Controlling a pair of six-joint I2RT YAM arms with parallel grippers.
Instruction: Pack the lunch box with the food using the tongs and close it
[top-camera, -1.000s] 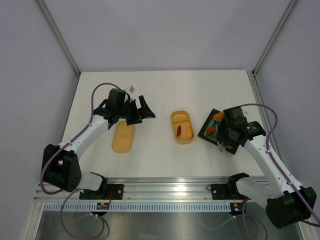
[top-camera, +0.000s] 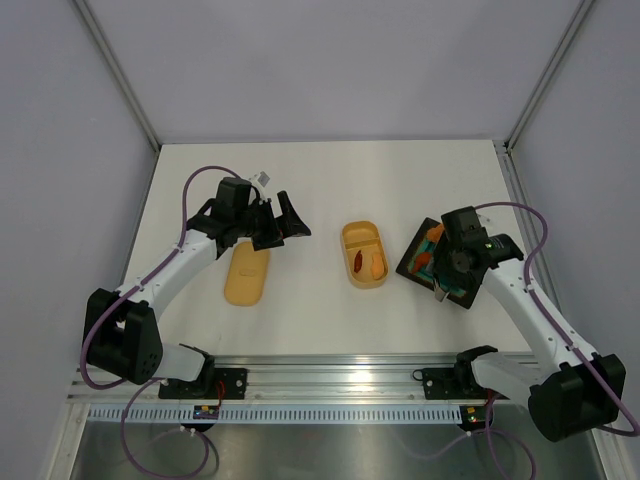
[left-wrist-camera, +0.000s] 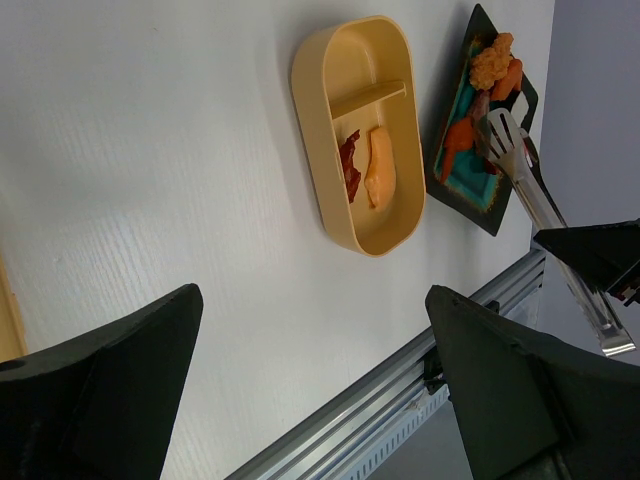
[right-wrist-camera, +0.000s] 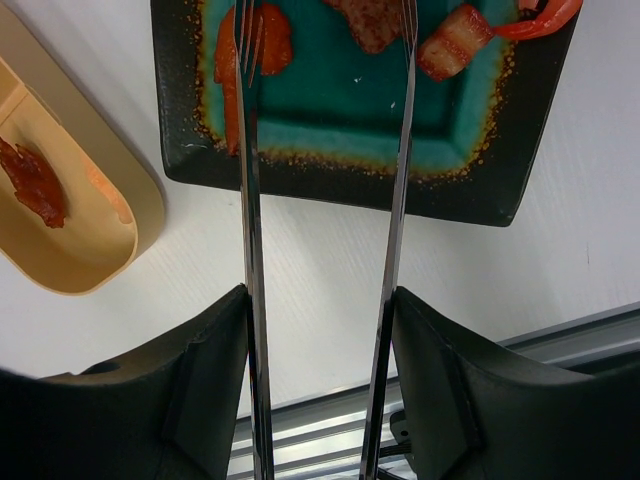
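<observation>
My right gripper, open with a steel fork tong arm in each side, is over the dark teal plate, the tong tips around orange-red food and a browned piece. Pork belly lies at the plate's right. The tan lunch box beside the plate holds a dark red piece and a pale orange piece; its small upper compartment is empty. My left gripper stands open and empty above the table, left of the box.
A tan lid lies at the left under the left arm. The table's back is clear. Metal rails run along the front edge.
The right arm has shifted slightly up and left in the top view, over the plate. The left arm and lunch box have not moved.
</observation>
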